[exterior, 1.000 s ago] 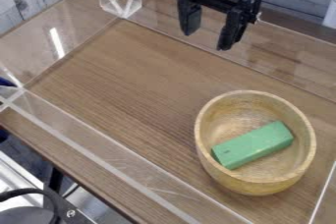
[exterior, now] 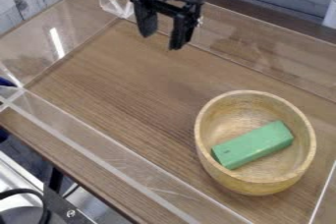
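Note:
My gripper [exterior: 167,22] hangs at the top centre of the camera view, dark and open, above the wooden table. No object shows clearly between its fingers. A round tan bowl [exterior: 214,169] sits at the lower right, with a green block [exterior: 252,145] lying inside it, well away from the gripper.
A clear, V-shaped plastic item [exterior: 116,4] lies left of the gripper near the back. Most of the wooden table [exterior: 105,90] is bare. Dark cables run at the lower left edge.
The gripper has moved left along the back of the table. The bowl and green block stay in place.

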